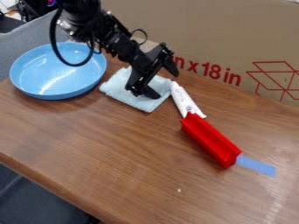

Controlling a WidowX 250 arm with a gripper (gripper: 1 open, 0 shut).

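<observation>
My black gripper (147, 80) stands open over a folded pale cloth (124, 94), its fingertips low at the cloth's surface. A light blue bowl (58, 77) sits to the left. Right of the cloth lies a white tube beside a separate red block (208, 140).
A cardboard box (239, 52) walls off the back. A strip of blue tape (257, 165) lies by the red piece. The front and right of the wooden table (140, 175) are clear, with its edge at lower left.
</observation>
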